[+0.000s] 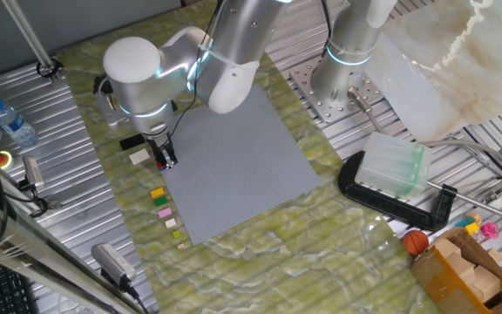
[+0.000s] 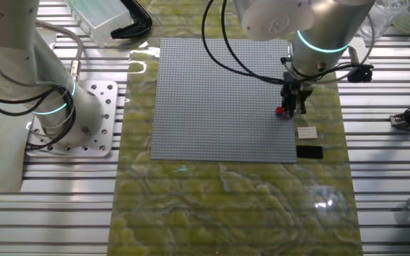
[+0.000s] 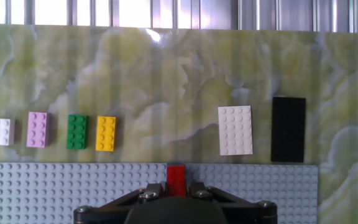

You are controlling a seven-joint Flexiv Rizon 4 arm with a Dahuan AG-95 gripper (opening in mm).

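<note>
A red brick (image 3: 176,178) shows between the fingers of my gripper in the wrist view, and the gripper looks shut on it. The brick's far end reaches the edge of the grey baseplate (image 3: 73,193); whether it touches the studs cannot be told. From the opposite side, the red brick (image 2: 280,111) pokes out beside the dark fingers (image 2: 287,101), over the plate's border. Exterior view 1 has the gripper (image 1: 167,164) low at the plate's left edge.
Off the plate lie a white brick (image 3: 2,132), pink brick (image 3: 37,129), green brick (image 3: 77,131), yellow brick (image 3: 105,133), wide white brick (image 3: 235,130) and black brick (image 3: 288,129). The baseplate's middle (image 1: 238,157) is bare. A black clamp (image 1: 390,205) stands right of the mat.
</note>
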